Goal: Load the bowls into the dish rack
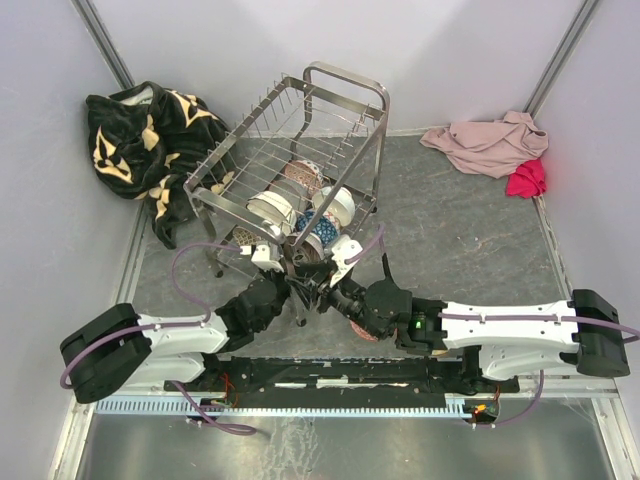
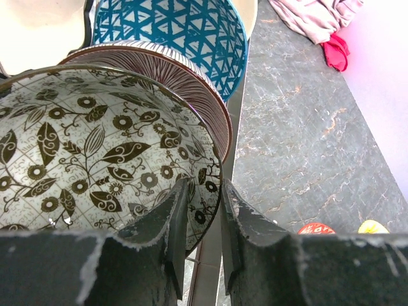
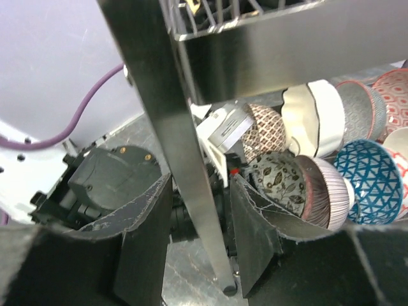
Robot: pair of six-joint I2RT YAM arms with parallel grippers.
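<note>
The metal dish rack [image 1: 340,95] holds several bowls on its lower tier. In the left wrist view, my left gripper is at the rim of a floral bowl [image 2: 95,153], beside a striped bowl [image 2: 191,86] and a blue bowl [image 2: 172,25]; whether its fingers pinch that rim is unclear. My right gripper stands open at the rack's front corner post [image 3: 159,108], one finger each side of it in that view; contact is unclear.
A dark patterned blanket [image 1: 150,150] lies left of the rack, pink cloths [image 1: 485,145] at the back right. Bare floor [image 1: 460,230] is to the right. The bowls at the front are mostly hidden by the right arm.
</note>
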